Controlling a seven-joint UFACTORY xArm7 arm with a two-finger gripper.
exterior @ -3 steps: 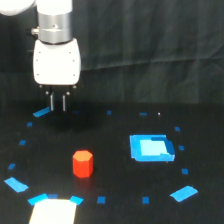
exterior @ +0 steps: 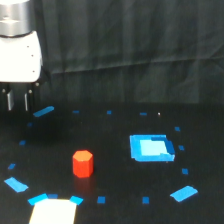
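A red hexagonal block [exterior: 83, 163] sits on the black table left of centre. To its right lies a blue square frame [exterior: 134, 148] with a white middle. My gripper [exterior: 19, 101] hangs at the upper left, well behind and left of the red block. Its two dark fingers stand apart, and nothing shows between them.
At the bottom edge, a pale square [exterior: 52, 212] is partly cut off by the view. Blue tape pieces [exterior: 184, 193] and small blue marks dot the table. Between the red block and the blue frame the surface is clear. A black curtain [exterior: 130, 50] closes off the back.
The arm and gripper have shifted left and look slightly nearer. The red block, blue frame and pale square have stayed where they were.
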